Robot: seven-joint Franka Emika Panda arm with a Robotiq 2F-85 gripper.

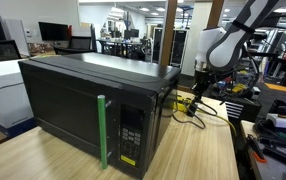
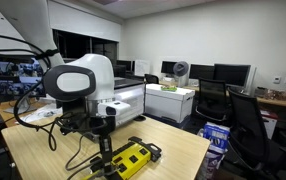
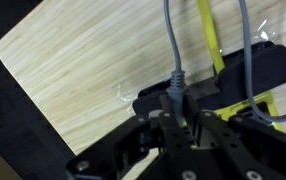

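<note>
A grey cable (image 3: 171, 35) runs down the wrist view to a ribbed plug end (image 3: 176, 82), and my gripper is shut on that plug. The plug's front is hidden by the fingers. Directly under and beside it lies a yellow and black object (image 2: 133, 158) on the wooden table; it looks like a power strip, but I cannot tell for sure. Whether the plug touches it is unclear. In exterior view 1 my gripper (image 1: 195, 104) is low over the table, at the far side of a black microwave (image 1: 93, 105).
Loose cable (image 1: 218, 113) loops over the table around the gripper. A yellow bar (image 3: 209, 35) stretches out from the black part in the wrist view. Bare wood (image 1: 198, 150) lies in front of the microwave's right side. Office chairs (image 2: 253, 125) stand beyond the table.
</note>
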